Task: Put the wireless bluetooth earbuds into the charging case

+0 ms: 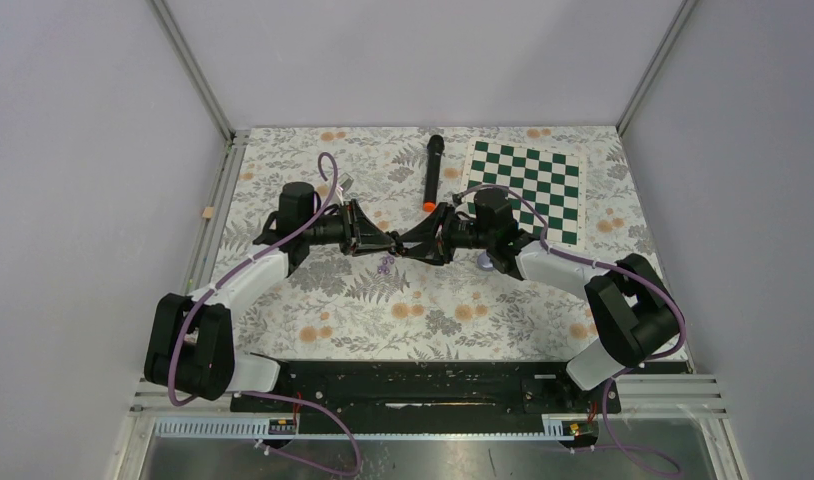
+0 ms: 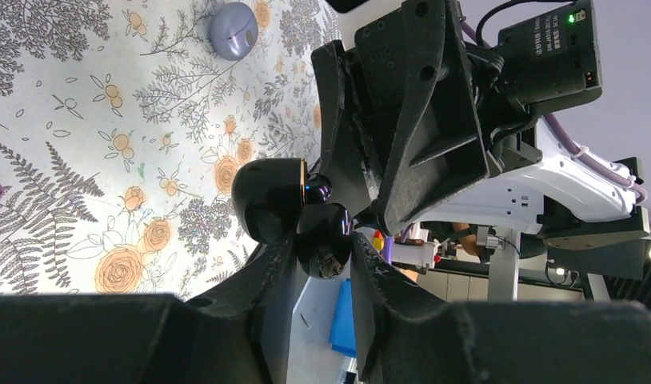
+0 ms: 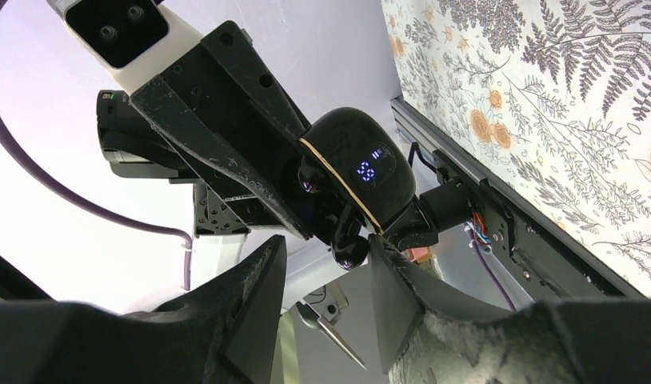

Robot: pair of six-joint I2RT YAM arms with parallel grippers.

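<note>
The glossy black charging case [image 3: 358,160], with a lit display, hangs in the air between the two grippers near the table's middle. My left gripper is shut on the case; in its view a rounded black piece shows between the fingertips. A glossy black earbud [image 3: 350,250] shows at the case's edge, beside a fingertip of my right gripper. That gripper is open, its fingers apart around the earbud's end. Whether the earbud is fully seated I cannot tell.
A black microphone [image 1: 433,168] with an orange end and a green checkered board [image 1: 523,190] lie behind the grippers. A grey-blue rounded object [image 2: 233,30] and small purple pieces [image 1: 384,266] lie on the floral table. The table's front is clear.
</note>
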